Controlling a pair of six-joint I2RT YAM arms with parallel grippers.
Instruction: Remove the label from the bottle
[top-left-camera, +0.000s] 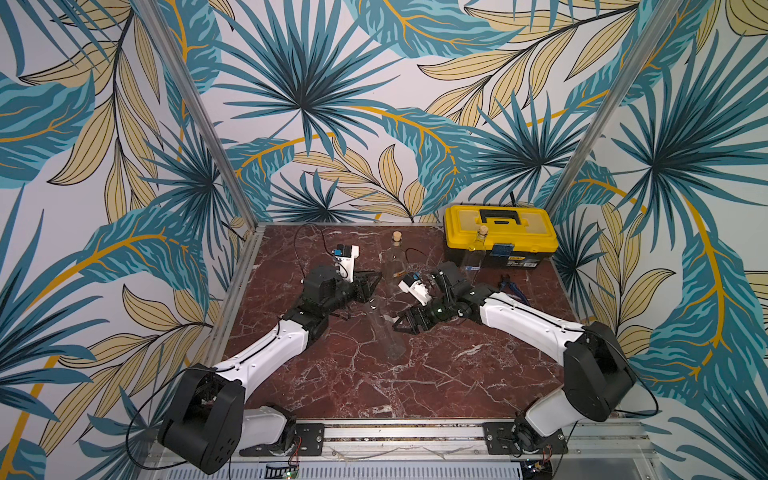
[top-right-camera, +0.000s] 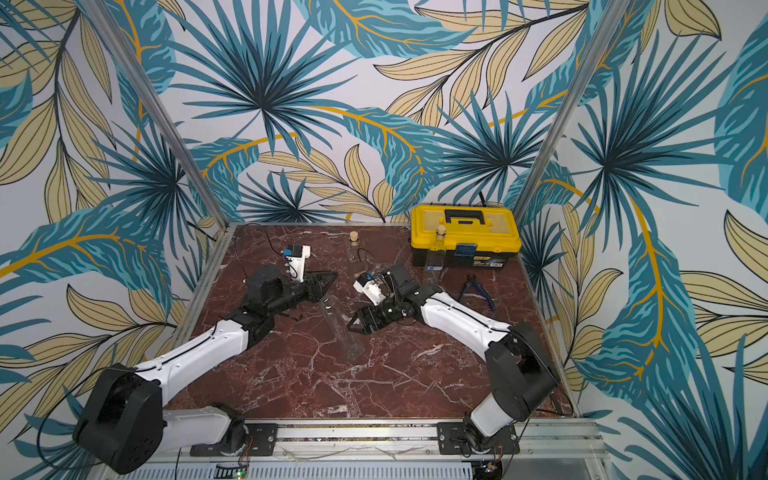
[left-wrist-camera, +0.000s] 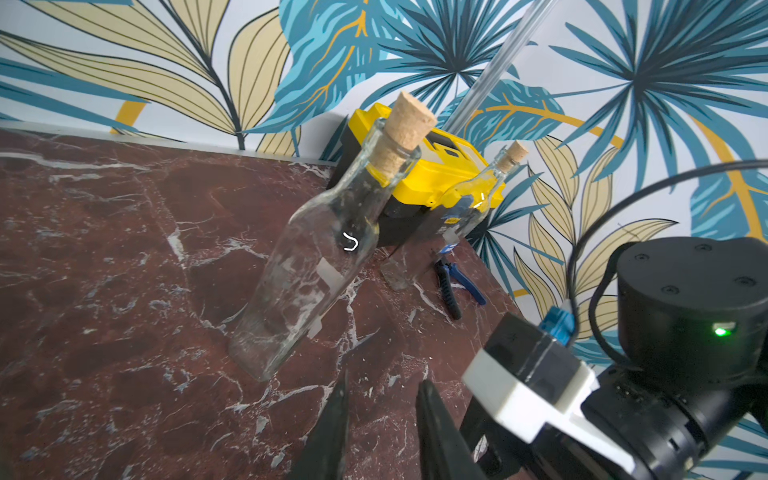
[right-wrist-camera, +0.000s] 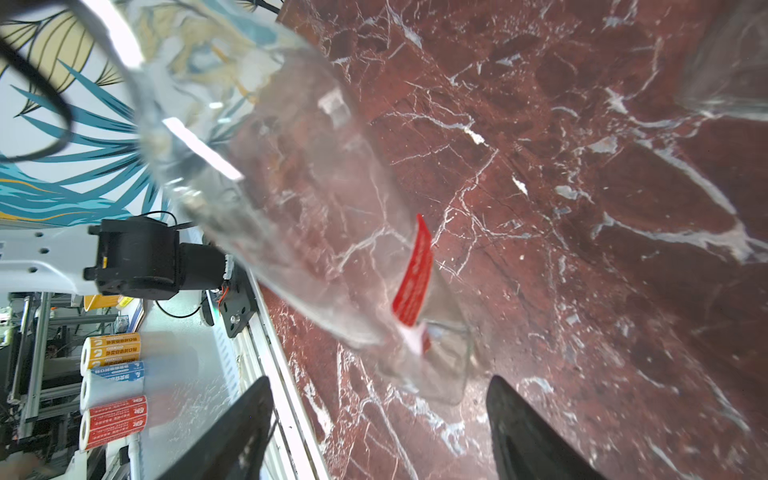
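My left gripper (top-left-camera: 373, 289) is shut on the neck end of a clear glass bottle (top-right-camera: 344, 329), whose body slants down toward the front of the table. In the left wrist view only the gripper's dark fingers (left-wrist-camera: 331, 432) show; the held bottle is out of sight there. Close to the bottle's side, my right gripper (top-left-camera: 400, 323) stands open. In the right wrist view the bottle crosses above its fingers (right-wrist-camera: 246, 432), blurred, with a red strip (right-wrist-camera: 413, 276) and a small whitish patch (right-wrist-camera: 333, 105) on it. Whether the right fingers touch the bottle cannot be told.
A corked clear bottle (left-wrist-camera: 308, 260) stands behind the grippers. Another corked bottle (top-left-camera: 474, 254) stands before the yellow toolbox (top-left-camera: 504, 228), with blue-handled pliers (top-right-camera: 477, 292) nearby. The front of the table (top-left-camera: 448, 384) is clear.
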